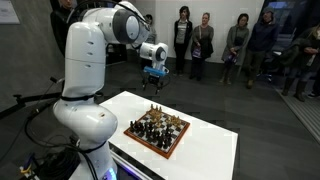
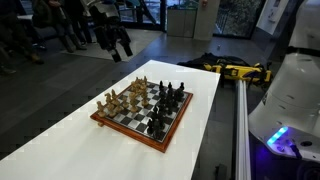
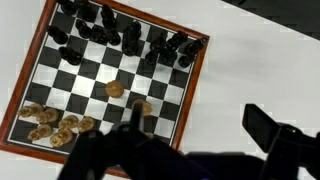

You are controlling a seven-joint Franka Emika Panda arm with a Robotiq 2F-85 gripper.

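Observation:
A wooden-framed chessboard (image 2: 135, 137) lies on the white table, with light brown pieces (image 2: 122, 101) along one side and black pieces (image 2: 160, 117) along the other. In the wrist view, two brown pieces (image 3: 115, 89) stand out on the middle squares, apart from the cluster of brown ones at lower left. High over the table hangs my gripper (image 2: 120, 53), clear of every piece. Its dark fingers (image 3: 255, 125) are spread wide, with nothing held. From the wrist, nearly the whole board and bare table lie below, and the near edge of the board is partly covered by the gripper.
Bare white table (image 1: 205, 155) extends to the right of the board in the first exterior view. Several people (image 1: 200, 45) stand at the back, beyond the table. A yellow object (image 2: 240, 70) lies past the table in the second exterior view.

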